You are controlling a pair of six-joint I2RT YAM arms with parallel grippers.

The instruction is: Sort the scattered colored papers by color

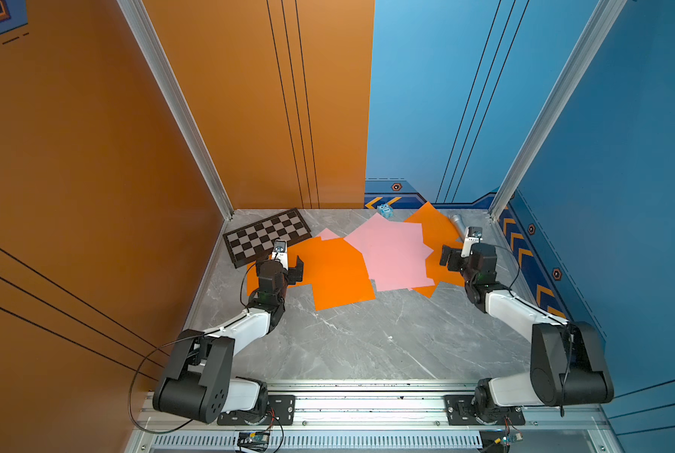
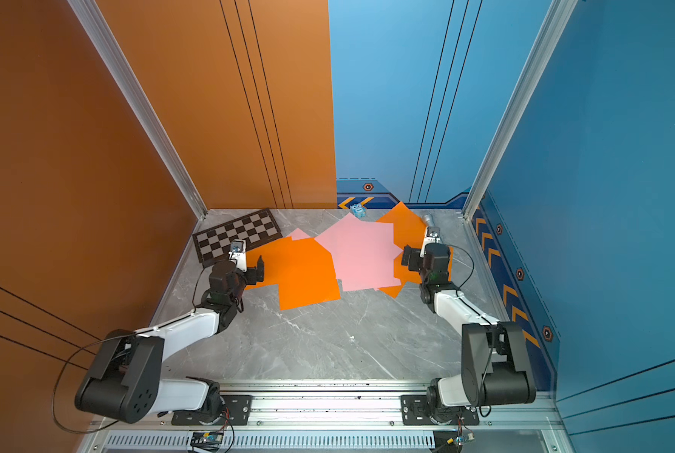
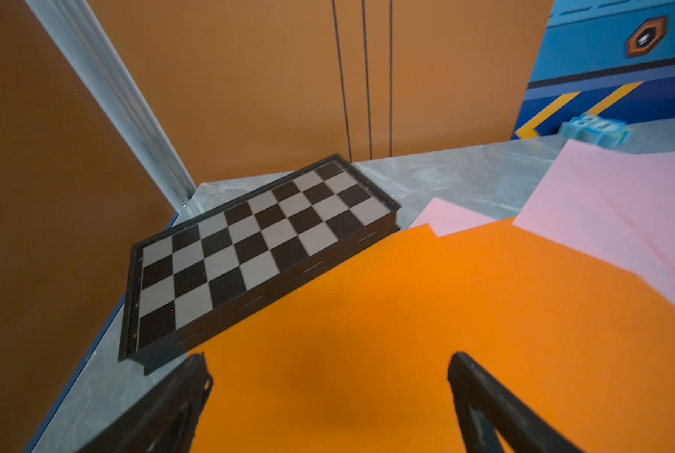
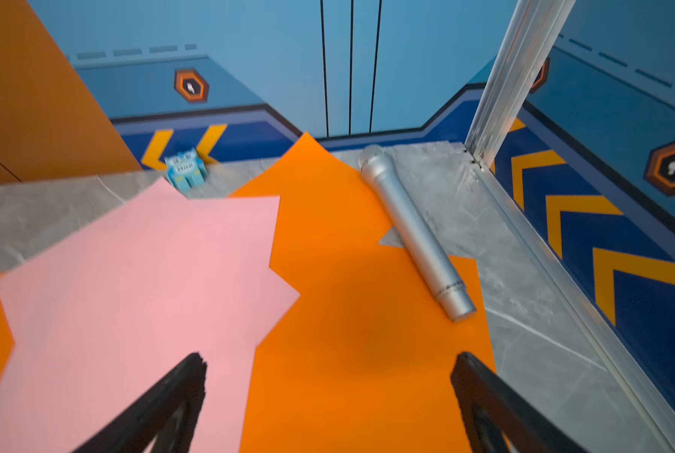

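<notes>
Orange papers (image 1: 337,271) lie overlapped on the left half of the table, and more orange papers (image 4: 352,309) lie on the right. Pink papers (image 1: 390,253) cover the middle, overlapping the edges of both orange groups. A small pink corner (image 3: 450,216) pokes out from behind the left orange papers. My left gripper is open over the left orange papers, with nothing between its fingers. Open and empty too, my right gripper hovers above the right papers, where pink meets orange.
A checkered board (image 3: 254,249) stands at the back left, beside the orange paper. The silver microphone (image 4: 416,230) rests partly on the right orange papers. A small blue item (image 4: 186,169) sits at the back. The table's front (image 1: 390,339) is bare.
</notes>
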